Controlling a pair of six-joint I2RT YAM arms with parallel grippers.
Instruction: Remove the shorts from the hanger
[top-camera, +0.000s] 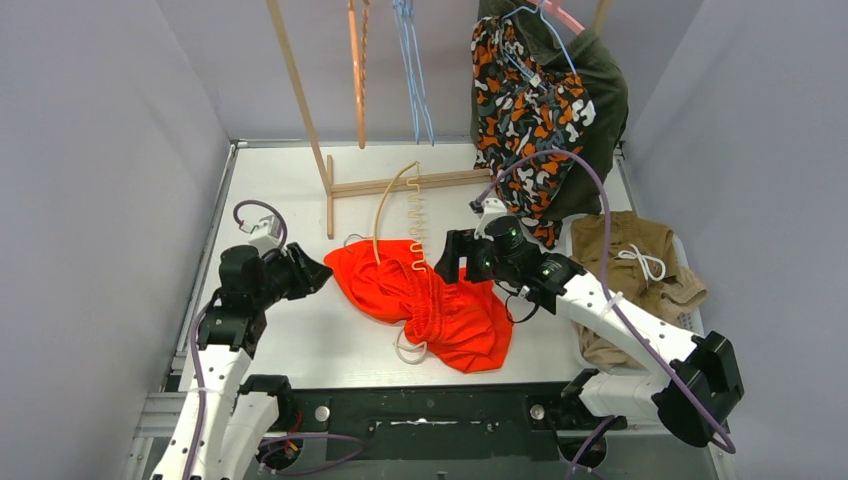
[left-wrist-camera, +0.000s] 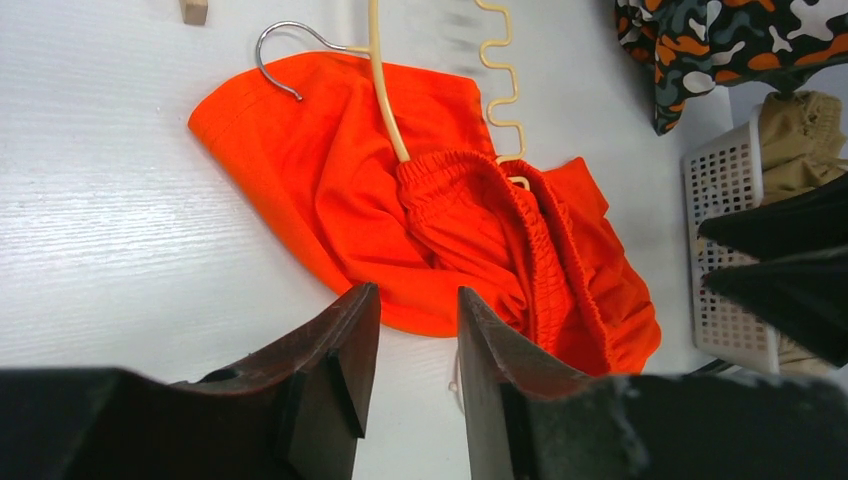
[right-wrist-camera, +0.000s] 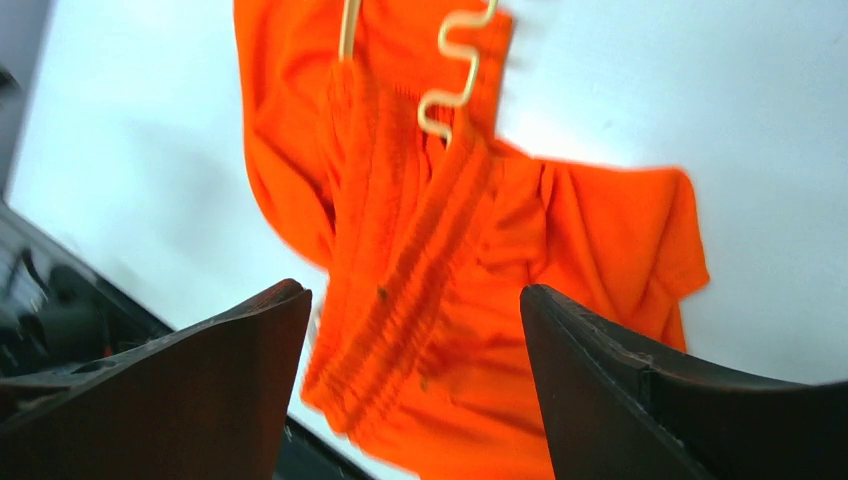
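Observation:
Red shorts (top-camera: 460, 330) lie crumpled on the white table, their waistband bunched. A yellow hanger (left-wrist-camera: 383, 90) with a metal hook (left-wrist-camera: 283, 28) lies with its lower part inside the waistband, the wavy bar showing in all views. My left gripper is left of the shorts, its fingers part open with nothing visible between. My right gripper is open above the right half of the shorts, with nothing held.
A wooden rack (top-camera: 385, 186) with empty hangers stands behind. Camo shorts (top-camera: 525, 120) hang at the back right. A basket (left-wrist-camera: 725, 310) of brown clothing sits on the right. The table's left part is clear.

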